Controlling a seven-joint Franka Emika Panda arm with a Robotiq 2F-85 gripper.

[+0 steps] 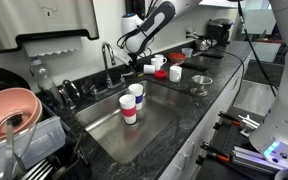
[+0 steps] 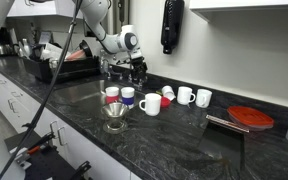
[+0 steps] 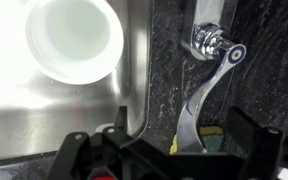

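My gripper is open, its two black fingers spread wide at the bottom of the wrist view. In that view, a curved metal faucet part runs down between them; whether it touches either finger I cannot tell. A white cup is seen from above at the upper left, over the steel sink. Exterior view 1 shows the faucet behind the sink, with the white arm farther along the counter. From the other side, the arm stands beyond the cups and its fingertips are hard to make out.
A red-banded cup and a blue-banded cup stand at the sink. White mugs and a metal bowl are on the dark counter. A dish rack lies at the near left. The right counter holds a red lid and a tray, with bare surface in front.
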